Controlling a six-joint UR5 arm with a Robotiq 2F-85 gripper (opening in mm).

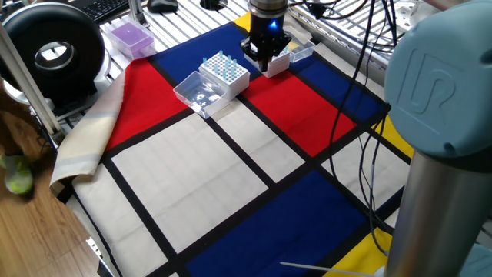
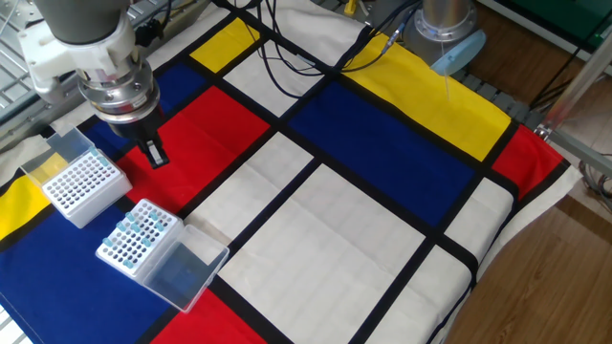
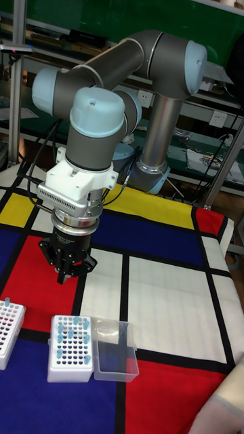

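Note:
A white rack (image 1: 237, 83) holds several blue pipette tips (image 2: 132, 227) standing in its holes; its clear lid is folded open beside it. The second white rack (image 2: 84, 204) has mostly empty holes and one blue tip (image 3: 7, 300) visible in it. Above the red patch of the cloth hangs my gripper (image 3: 64, 278), pointing down, close to both racks in the side view. Its fingers come together at the tips, and nothing shows between them. In the first exterior view the gripper (image 1: 265, 66) covers part of the second rack.
The clear lid (image 3: 115, 361) lies flat on the cloth. A purple-topped box (image 1: 131, 38) stands at the far left edge. Black cables (image 1: 361, 115) hang near the arm. Most of the patterned cloth (image 2: 325, 229) is bare.

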